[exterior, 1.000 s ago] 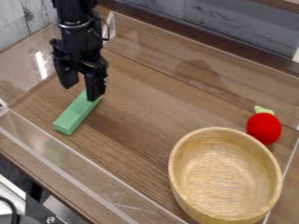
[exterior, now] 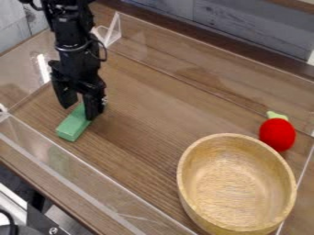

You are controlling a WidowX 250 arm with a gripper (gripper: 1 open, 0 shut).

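A black robot gripper (exterior: 79, 99) reaches down from the upper left onto a green block (exterior: 72, 128), which lies on the wooden table at the left. The gripper is low over the upper end of the block and hides part of it. Its fingers appear apart; whether they touch the block is hard to tell.
A large pale wooden bowl (exterior: 236, 182) stands at the lower right. A red tomato-like object (exterior: 277, 134) with a green top lies at the right edge. The middle and back of the table (exterior: 172, 73) are clear.
The gripper has moved down and slightly left onto the upper end of the green block, covering more of it.
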